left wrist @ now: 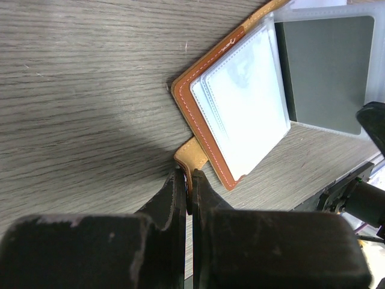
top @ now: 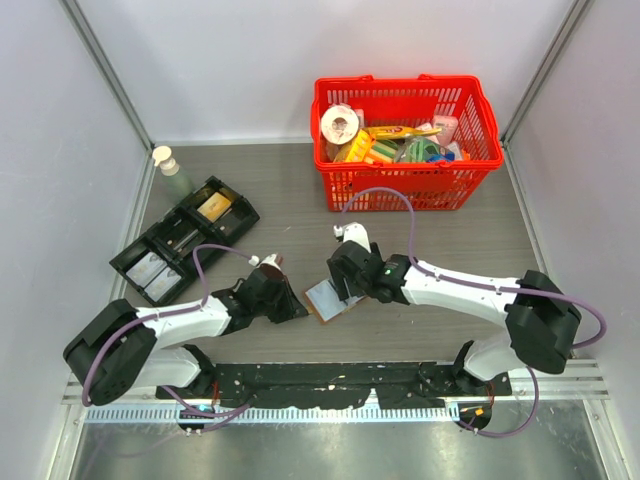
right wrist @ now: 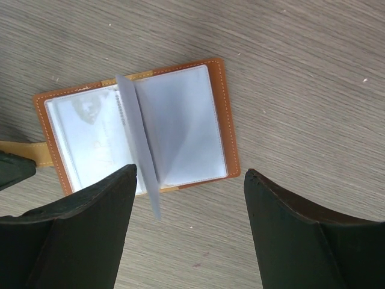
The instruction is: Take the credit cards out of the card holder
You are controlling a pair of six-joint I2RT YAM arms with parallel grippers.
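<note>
An open brown leather card holder [right wrist: 225,120] lies on the floor, with white cards [right wrist: 90,138] in its left half and a translucent sleeve [right wrist: 180,126] in its right half, one flap standing up along the middle. In the left wrist view my left gripper is shut on the holder's tan strap [left wrist: 191,156]. My right gripper is open above the holder, the edge of the standing flap between its fingers; in the top view it hides part of the holder [top: 325,305].
A red basket [top: 405,185] full of groceries stands at the back. A black compartment tray [top: 185,240] and a pump bottle [top: 172,175] are at the left. The right side of the floor is clear.
</note>
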